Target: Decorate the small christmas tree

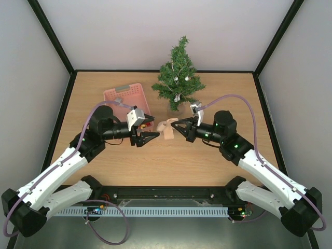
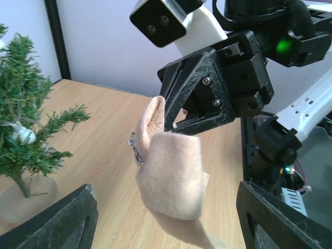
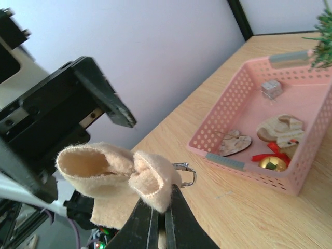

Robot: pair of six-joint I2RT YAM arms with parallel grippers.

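Observation:
A beige cloth ornament with a small metal clip hangs between the two arms. My right gripper is shut on a part of it, as its closed fingers show in the right wrist view. Facing it from the left, my left gripper stands open, the cloth just in front of its spread fingers and apparently free of them. The small christmas tree stands upright at the back, with some white ornaments on it.
Behind my left gripper sits a pink basket. Inside lie a gold bell with a red ribbon, a silver cube and wooden ornaments. The front of the wooden table is clear.

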